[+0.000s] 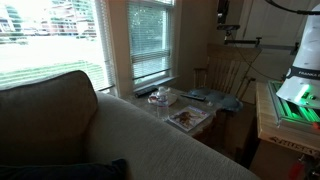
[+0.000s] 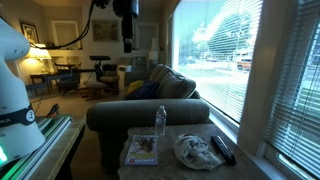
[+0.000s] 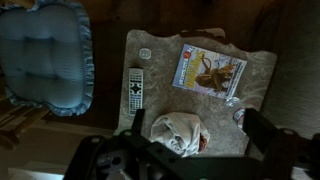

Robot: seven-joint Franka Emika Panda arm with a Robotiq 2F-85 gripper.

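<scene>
High over a small stone-topped table (image 3: 160, 62), my gripper is open, its dark fingers spread wide in the wrist view with nothing held between them. Below it lie a crumpled whitish cloth (image 3: 178, 132), a remote (image 3: 136, 90) and a flat, picture-covered case or magazine (image 3: 208, 71). A clear bottle (image 2: 160, 121) stands upright near the case (image 2: 142, 149) in exterior view 2. There, the cloth (image 2: 197, 152) sits between the bottle and the dark remote (image 2: 222, 150). The hanging gripper (image 2: 127, 45) is well clear of all of them.
A blue cushioned chair (image 3: 42, 58) is beside the table. The grey sofa (image 1: 130, 135) borders the table, and blinds-covered windows (image 1: 150, 40) are behind it. The robot's workbench (image 1: 275, 115) stands to the right in exterior view 1.
</scene>
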